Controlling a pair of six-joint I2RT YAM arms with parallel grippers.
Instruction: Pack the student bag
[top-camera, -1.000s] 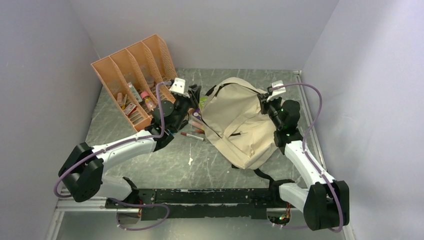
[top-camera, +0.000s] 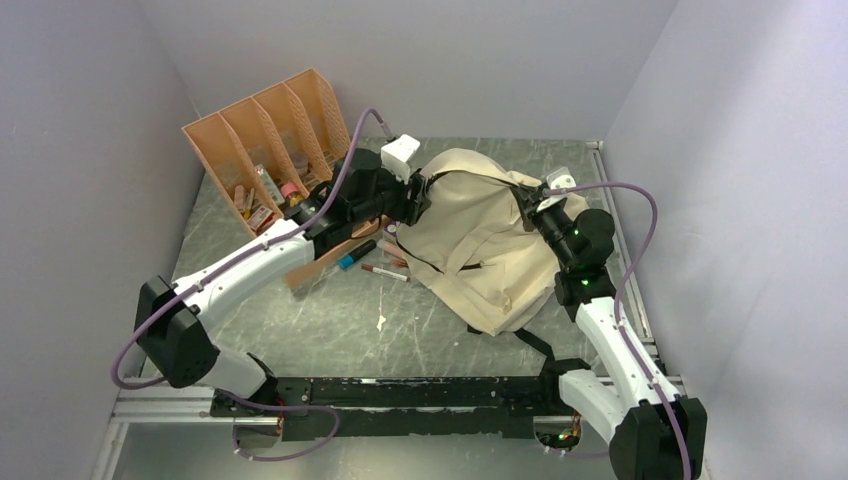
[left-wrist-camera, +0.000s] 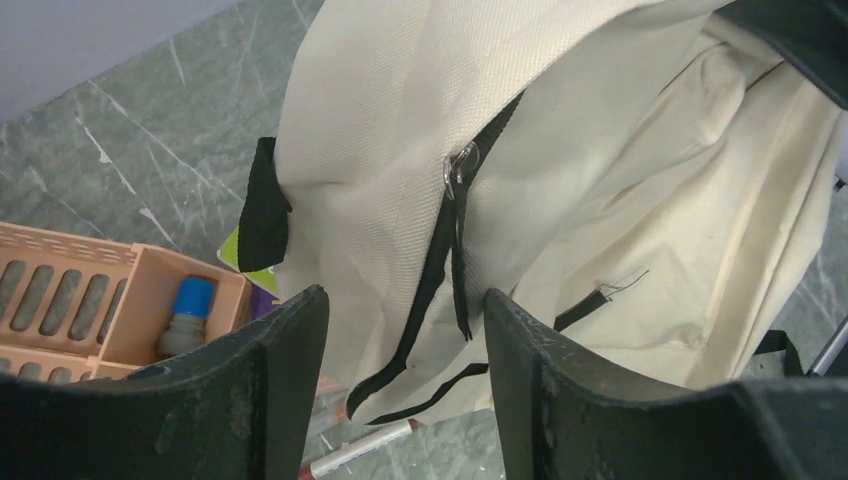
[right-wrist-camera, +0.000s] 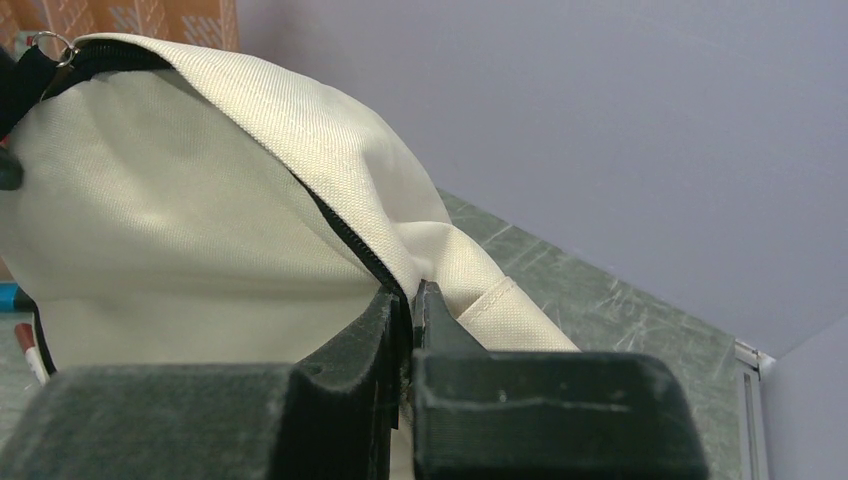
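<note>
A cream bag (top-camera: 470, 225) lies on the table with a black zipper along its raised opening. Shut on the bag's zipper edge, my right gripper holds up the right side of the opening. At the opening's left side is my left gripper (top-camera: 420, 200). In the left wrist view its fingers (left-wrist-camera: 300, 330) stand apart. The zipper with its metal ring and dangling black pull (left-wrist-camera: 459, 240) shows beyond the gap between them. Whether the fingers touch the cloth I cannot tell. Most of the bag's inside is out of sight.
An orange compartment rack (top-camera: 225, 125) with several small items stands at the back left. Left of the bag lie a blue-capped black marker (top-camera: 357, 254) and a red-and-white pen (top-camera: 385, 272). The front left of the table is mostly clear.
My left gripper has moved right, from beside the rack to the bag's left edge. The right gripper keeps its hold and has shifted only slightly, with the bag.
</note>
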